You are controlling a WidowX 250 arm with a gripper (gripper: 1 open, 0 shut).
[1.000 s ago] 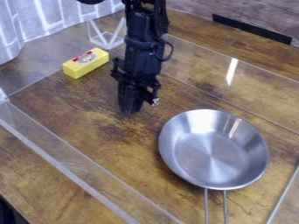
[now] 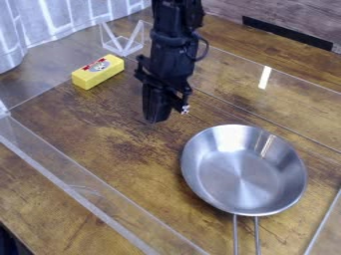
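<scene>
The black gripper (image 2: 158, 108) hangs over the middle of the wooden table (image 2: 94, 169), shut, with no object visible between its fingers. A steel frying pan (image 2: 242, 164) rests at the right, its handle pointing toward the front edge. A yellow box (image 2: 98, 72), like a sponge pack, lies at the back left, apart from the gripper.
A clear plastic stand (image 2: 122, 37) is at the back, left of the arm. Clear panels or plastic edges run along the left side. The table's back right and front left are free.
The gripper has risen slightly and shifted a little to the right over the last second. The pan and yellow box have not moved.
</scene>
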